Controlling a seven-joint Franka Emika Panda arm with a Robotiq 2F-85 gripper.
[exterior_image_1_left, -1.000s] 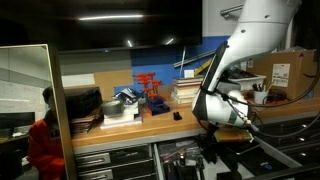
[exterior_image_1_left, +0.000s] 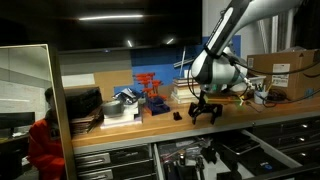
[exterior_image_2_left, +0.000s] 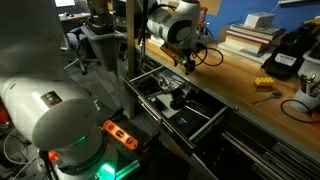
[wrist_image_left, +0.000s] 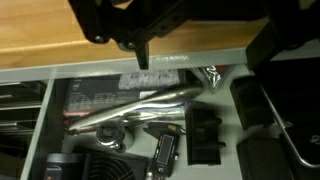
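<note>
My gripper is open in the wrist view, its dark fingers (wrist_image_left: 132, 28) wide apart with nothing seen between them. It hangs at about the worktop's height in exterior view 1, above the open drawer (exterior_image_2_left: 165, 112). Beneath it in the drawer lie a shiny metal tool (wrist_image_left: 140, 106), a digital caliper (wrist_image_left: 163, 150), a black block-like part (wrist_image_left: 203, 137) and a flat dark package (wrist_image_left: 92, 93). In exterior view 2 the gripper (exterior_image_2_left: 190, 62) is near the wooden worktop's edge; its fingertips are too small to make out there.
The wooden worktop (exterior_image_1_left: 150, 129) borders the drawer. A small dark object (exterior_image_1_left: 177, 115) lies on it, with stacked books (exterior_image_1_left: 186, 92) behind. A yellow-and-red item (exterior_image_2_left: 263, 83) sits farther along. Bare wood shows between these things.
The gripper has risen from low in the drawer area to about worktop height, and the arm has lifted with it. Nothing is seen to have come up with it.
</note>
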